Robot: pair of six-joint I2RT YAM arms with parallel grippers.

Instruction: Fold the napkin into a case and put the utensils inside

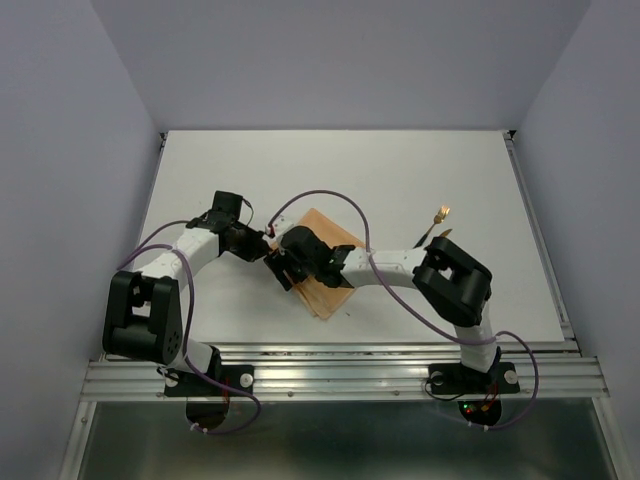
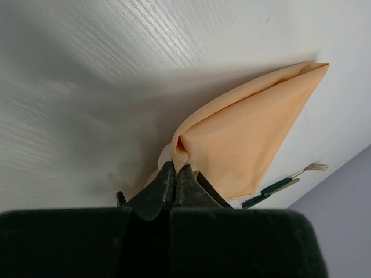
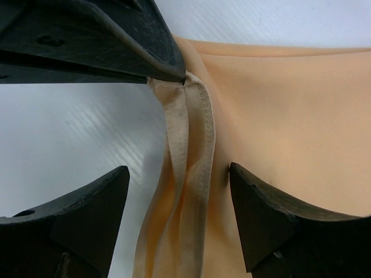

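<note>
The peach napkin lies on the white table, its left side a narrow raised fold. My left gripper is shut on that folded edge. My right gripper stands open over the same fold just beside the left one, with the folded strip between its fingers but apart from them. A fork and a knife, both with dark handles, lie right of the napkin.
The table is clear at the back and left. The utensils sit on the right side, near the right arm. Grey walls rise beyond the table's side and back edges.
</note>
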